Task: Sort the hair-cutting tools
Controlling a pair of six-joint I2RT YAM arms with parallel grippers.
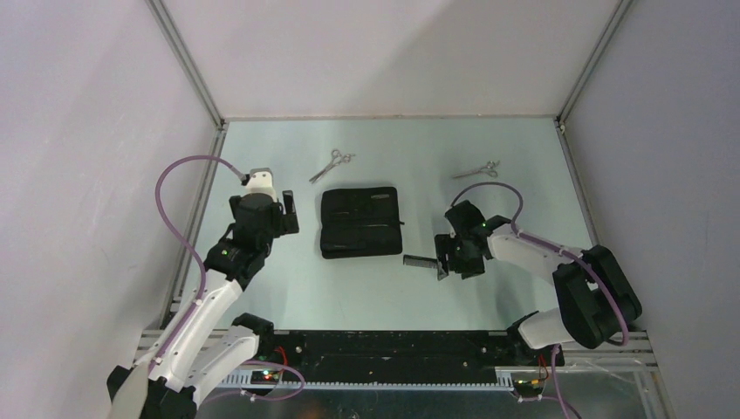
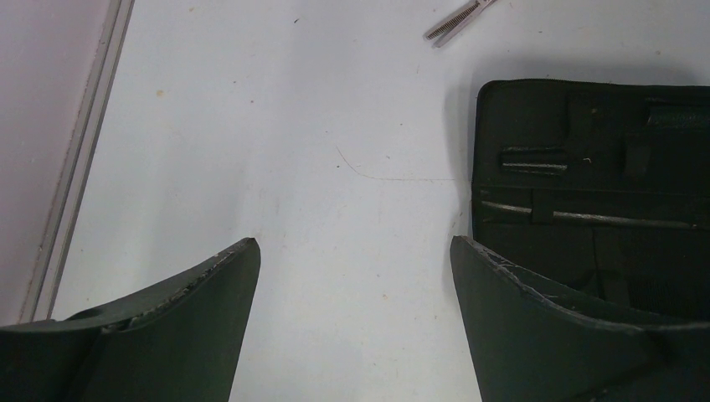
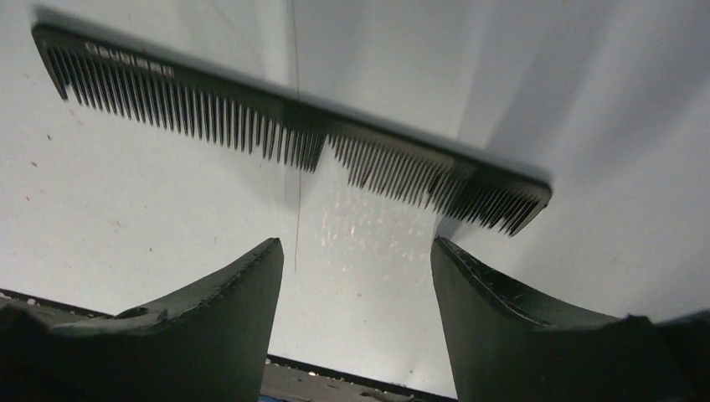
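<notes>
A black comb (image 3: 285, 117) lies on the table just beyond the fingertips of my right gripper, which is part open with nothing between its fingers; from above, that gripper hangs over the comb's right half. An open black tool case (image 1: 361, 236) lies at the middle. Thinning scissors (image 2: 452, 23) lie behind the case, and a second pair of scissors (image 1: 476, 171) at the back right. My left gripper stands open and empty left of the case, above bare table.
Bare table (image 1: 366, 297) is free in front of the case and around the left gripper. Walls and metal rails (image 2: 84, 159) bound the workspace at the sides and back.
</notes>
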